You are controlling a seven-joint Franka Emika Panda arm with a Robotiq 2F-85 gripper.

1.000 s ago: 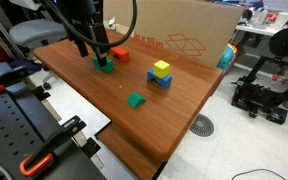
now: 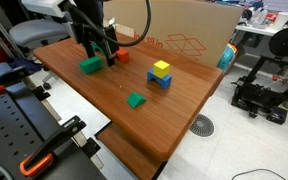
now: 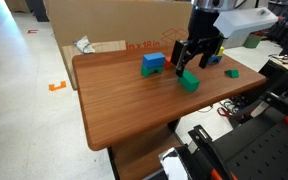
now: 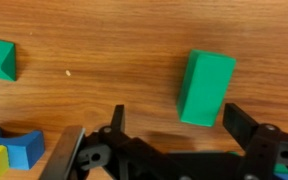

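Observation:
A green rectangular block [image 4: 206, 87] lies on the wooden table, just ahead of my gripper in the wrist view. The fingers stand open, with the block's near end roughly between the fingertips and closer to the right one. From the side, the gripper [image 3: 190, 64] is above the green block [image 3: 189, 82], and nothing is held. The same block [image 2: 91, 65] shows at the left of the table in exterior view 1, partly beside the dark fingers.
A yellow block [image 2: 161, 69] rests on a blue block [image 2: 159, 82], with a green wedge-like block [image 2: 135, 100] nearer the front edge. A red block [image 2: 123, 57] lies behind the gripper. Another blue block [image 3: 152, 62] sits atop something green. The table's near end is bare.
My gripper has shifted a little to the right in exterior view 1, and more of the green block shows now. The green rectangular block has shifted left and turned; the other blocks look unmoved.

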